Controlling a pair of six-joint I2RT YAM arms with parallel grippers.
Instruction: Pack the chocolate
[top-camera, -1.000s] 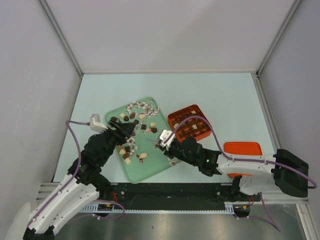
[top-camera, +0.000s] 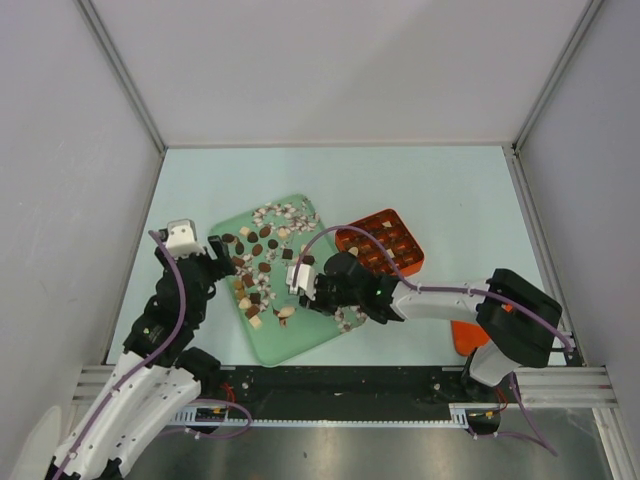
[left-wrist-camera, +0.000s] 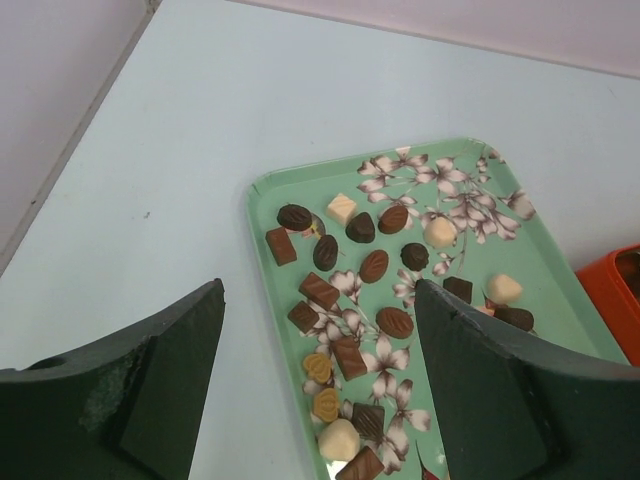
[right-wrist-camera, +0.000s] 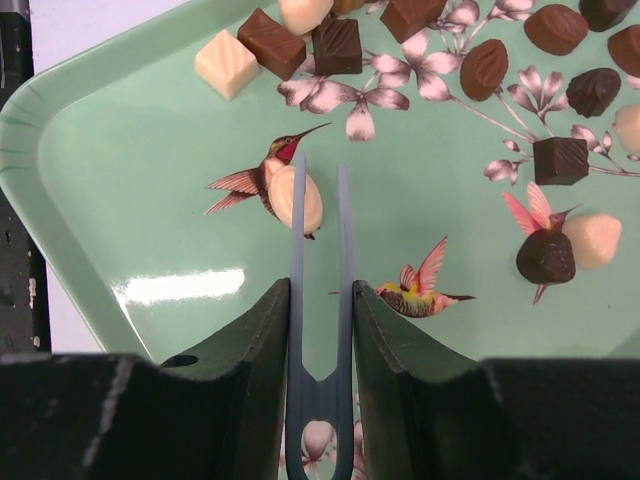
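A green floral tray (top-camera: 290, 345) holds dark, milk and white chocolates. My left gripper (top-camera: 220, 250) is over its left side, fingers spread and empty in the left wrist view, with chocolates (left-wrist-camera: 394, 321) below. My right gripper is over the tray, shut on what looks like a narrow grey two-pronged tool (right-wrist-camera: 320, 405), whose tips are near an oval white chocolate (right-wrist-camera: 296, 200); whether they touch it is unclear.
An orange compartmented box (top-camera: 393, 230) stands right of the tray, partly behind the right arm. An orange lid (top-camera: 468, 338) lies at front right. The back of the table is clear.
My left gripper has pulled back leftward, away from the tray's middle. The right arm has moved left over the tray.
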